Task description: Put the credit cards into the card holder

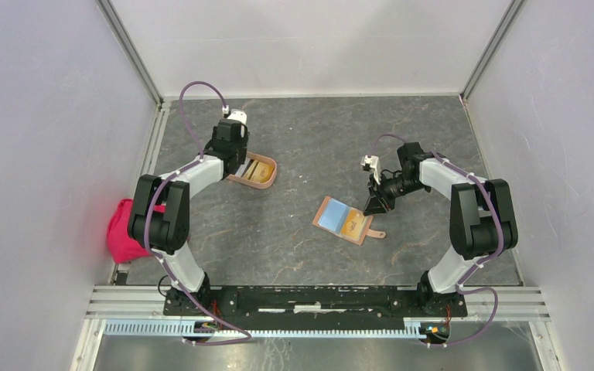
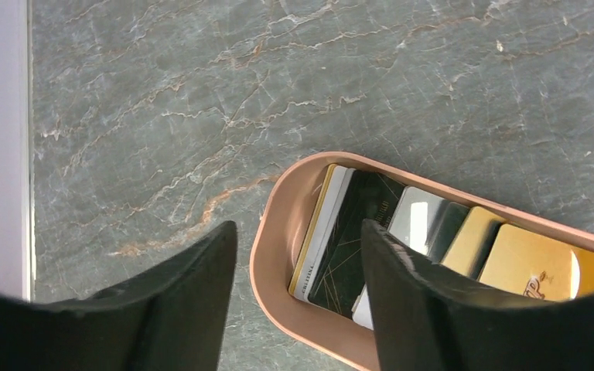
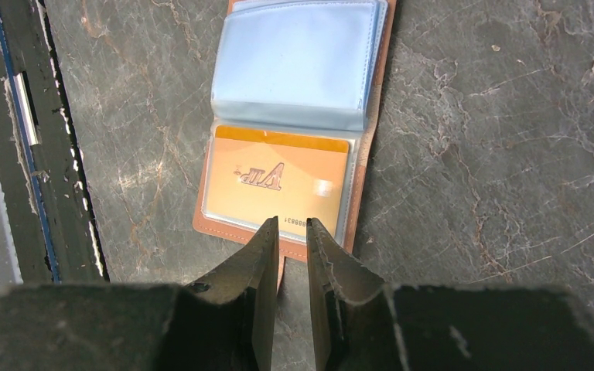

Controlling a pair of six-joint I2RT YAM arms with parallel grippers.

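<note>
A pink oval tray [image 1: 266, 181] holds a spread row of cards in gold, black and silver [image 2: 541, 263]. My left gripper hangs over the tray's left end, fingers apart, with no card visible between them. The open card holder [image 1: 332, 215], tan with pale blue sleeves [image 3: 294, 54], lies at the lower middle, a gold card [image 3: 274, 182] in its clear pocket. My right gripper hovers at that pocket's edge, its fingertips a small gap apart with nothing seen held.
A red cloth [image 1: 124, 236] lies by the left arm. The middle and back of the marble table are clear.
</note>
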